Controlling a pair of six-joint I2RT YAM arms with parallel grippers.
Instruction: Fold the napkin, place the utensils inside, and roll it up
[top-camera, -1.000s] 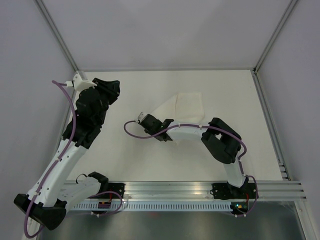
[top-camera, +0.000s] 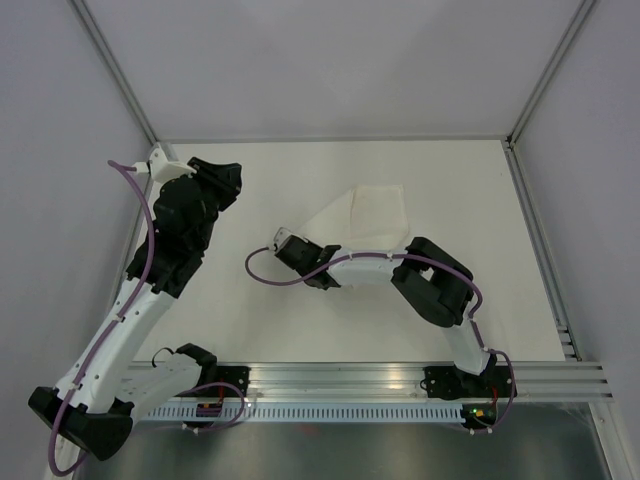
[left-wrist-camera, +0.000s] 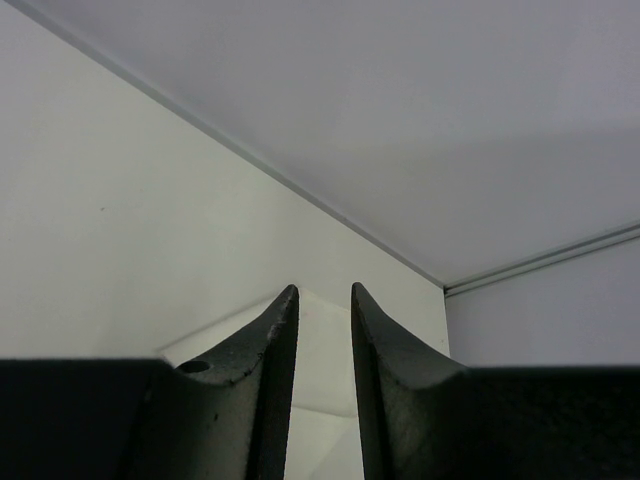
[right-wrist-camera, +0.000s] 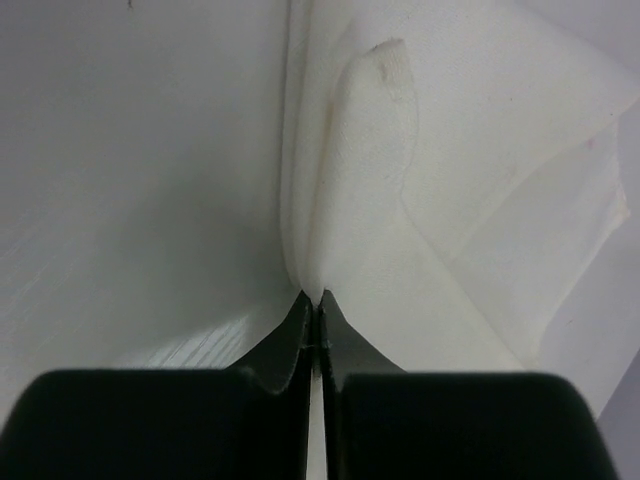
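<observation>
The white napkin (top-camera: 378, 212) lies on the pale table, partly hidden by the right arm in the top view. At its near left side, my right gripper is shut, and the cloth's folds gather to a pinch between its fingertips. A doubled fold of the napkin (right-wrist-camera: 375, 170) runs away from the fingers in the right wrist view. My left gripper (top-camera: 232, 184) is raised over the left of the table, apart from the cloth. In the left wrist view its fingers (left-wrist-camera: 275, 370) stand apart with nothing held. I see no utensils.
The white tabletop (top-camera: 460, 190) is bare at the back, right and far left. Grey walls with metal rails (top-camera: 330, 140) close in the back and sides. The right forearm (top-camera: 370, 268) crosses above the near part of the napkin.
My right arm has shifted slightly left and toward the near edge. The left arm has barely moved. Most of the napkin looks the same.
</observation>
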